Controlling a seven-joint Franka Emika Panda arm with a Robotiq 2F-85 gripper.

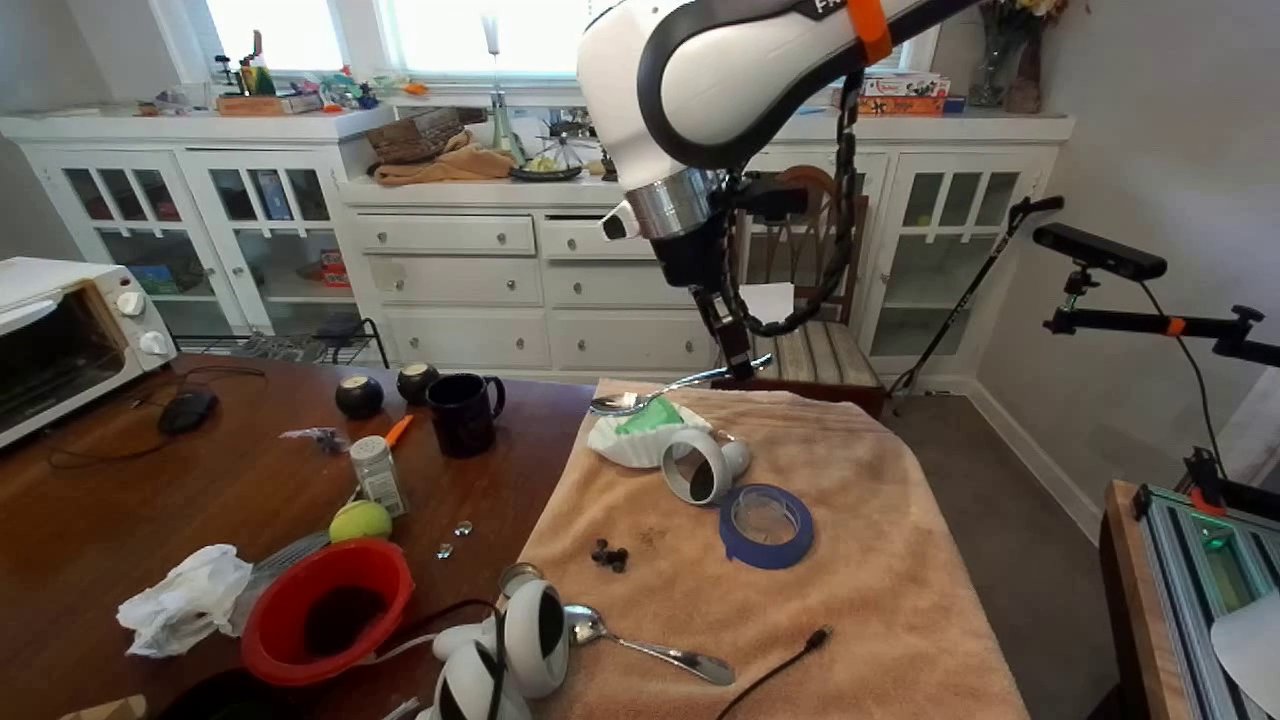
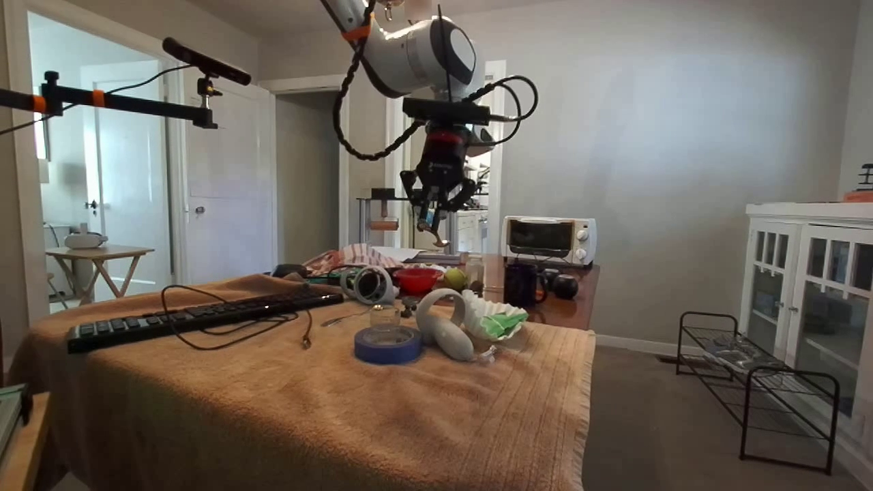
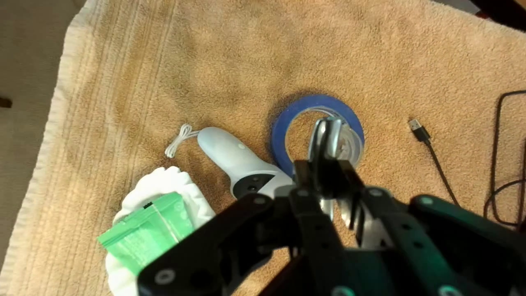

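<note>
My gripper (image 1: 740,362) is shut on the handle of a silver spoon (image 1: 674,386), whose bowl points left in exterior view 1. In exterior view 2 the gripper (image 2: 434,219) hangs well above the table, the spoon bowl (image 2: 441,242) tipped away from that camera. From the wrist, the handle end (image 3: 325,138) sticks out between the dark fingers; the bowl is mostly hidden. A white fluted dish (image 3: 125,276) holding a green packet (image 3: 153,232) sits to the left below. A second spoon (image 1: 672,655) lies on the towel near the front.
Blue tape (image 1: 768,554) and a white controller (image 1: 693,468) lie on the tan towel (image 1: 864,504). Left on the table are a black mug (image 1: 461,418), a red bowl (image 1: 396,596) and a tennis ball (image 1: 360,520). The towel's right side is mostly bare.
</note>
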